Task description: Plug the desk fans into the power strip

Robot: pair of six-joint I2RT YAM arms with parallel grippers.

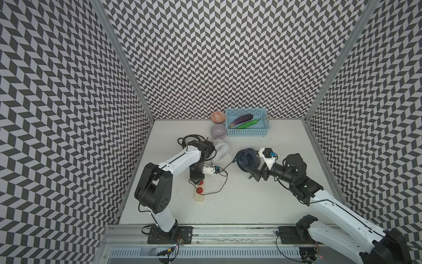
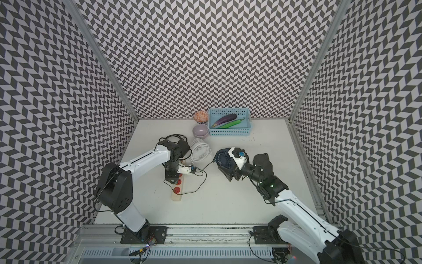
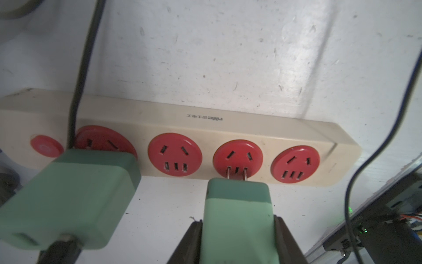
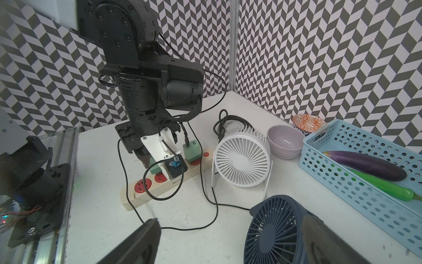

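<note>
The beige power strip (image 3: 206,116) lies crosswise in the left wrist view with red round sockets. My left gripper is shut on a green plug (image 3: 237,211), whose two metal prongs reach the lower slots of the third socket, still visible; how deep they sit is unclear. A second green plug (image 3: 66,198) covers the leftmost socket. The navy desk fan (image 4: 268,233) stands right of the strip; a white fan (image 4: 239,162) stands behind it. My right gripper is open over the navy fan, nothing held.
A blue basket (image 1: 246,132) with an eggplant and a green vegetable is at the back, beside a lilac bowl (image 1: 218,131) and a patterned bowl (image 1: 217,116). Black cables loop round the strip. The table's right and front-middle are mostly clear.
</note>
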